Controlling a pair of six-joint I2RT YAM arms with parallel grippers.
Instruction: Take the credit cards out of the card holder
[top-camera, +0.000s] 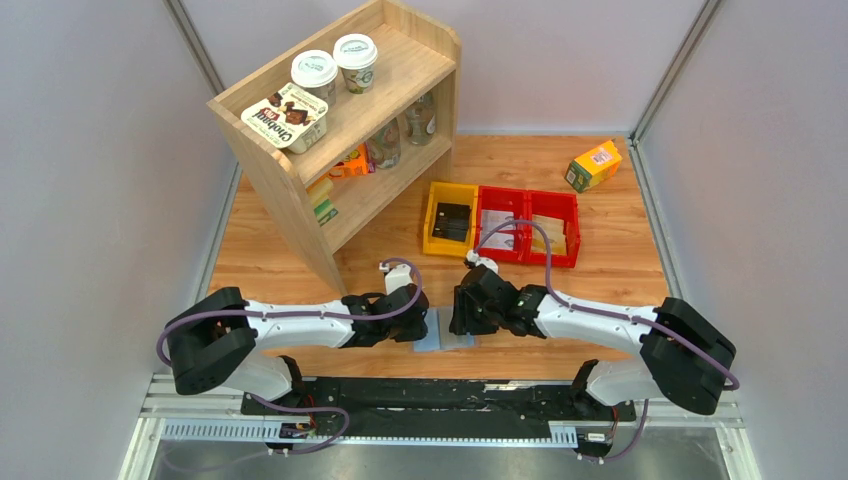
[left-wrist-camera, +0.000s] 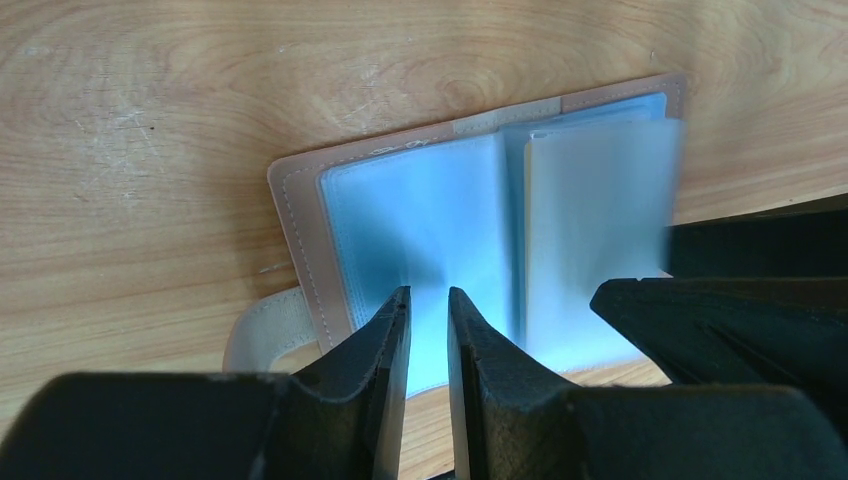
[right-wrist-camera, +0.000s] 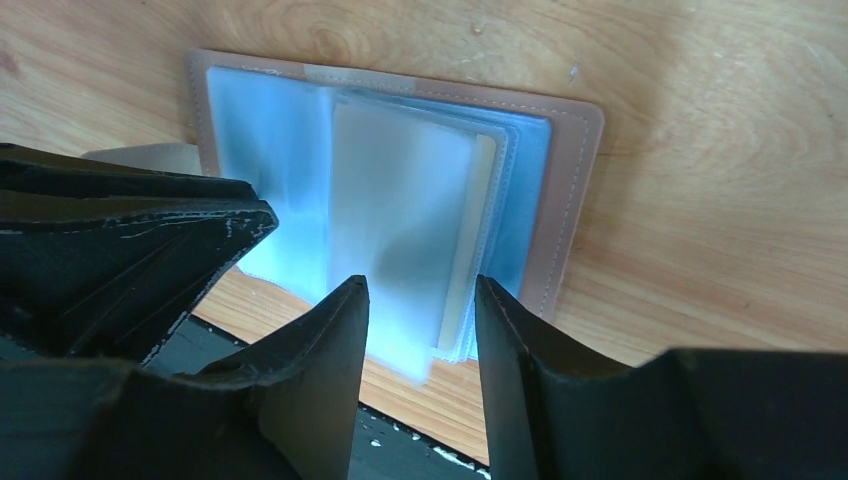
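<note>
The open card holder (top-camera: 432, 330) lies on the wooden table between both grippers, with a brown border, blue backing and clear sleeves (right-wrist-camera: 400, 230); a pale card edge shows along one sleeve. My left gripper is over the blue left half (left-wrist-camera: 420, 220), its fingertips nearly together; what is between them is hard to see. My right gripper is over the sleeve stack with its fingers apart, near the pale edge, nothing seen held.
A yellow bin (top-camera: 434, 240) and red bins (top-camera: 550, 258) stand behind the holder. A wooden shelf (top-camera: 360, 210) with cups is at back left; a yellow box (top-camera: 592, 166) is at back right.
</note>
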